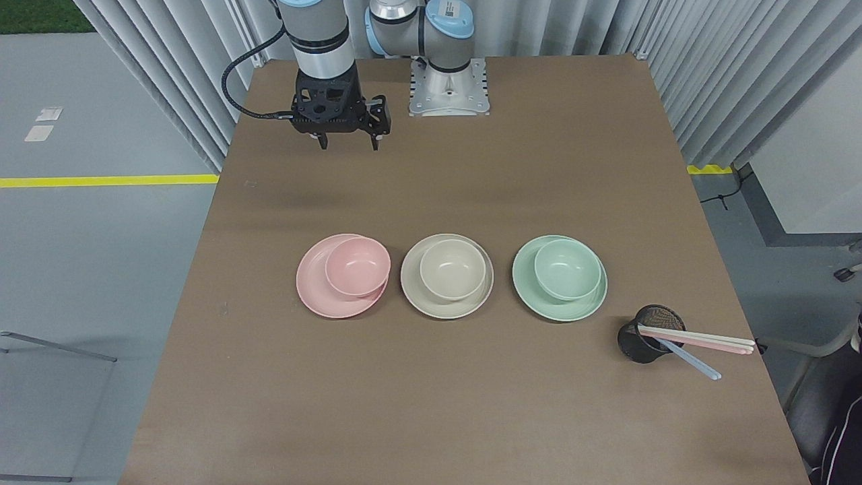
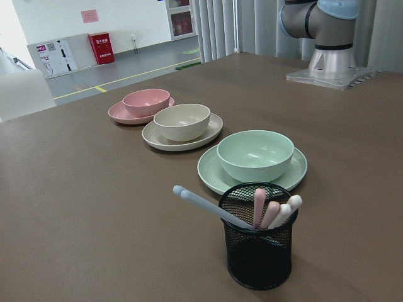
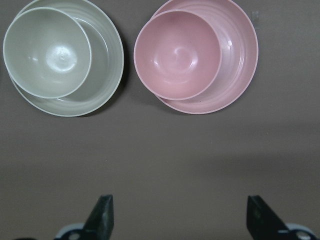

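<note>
My black gripper (image 1: pixel 349 144) hangs open over the back left of the brown table, fingers apart with nothing between them; in the wrist view it (image 3: pixel 180 202) frames bare table. In front of it a pink bowl (image 1: pixel 357 263) sits on a pink plate (image 1: pixel 321 299), a cream bowl (image 1: pixel 452 267) on a cream plate (image 1: pixel 436 306) in the middle, and a green bowl (image 1: pixel 567 267) on a green plate (image 1: pixel 557 308) at the right.
A black mesh holder (image 2: pixel 258 258) with pink, white and blue chopsticks stands at the front right. The robot base (image 1: pixel 448 97) is at the back. The table's near part is otherwise clear.
</note>
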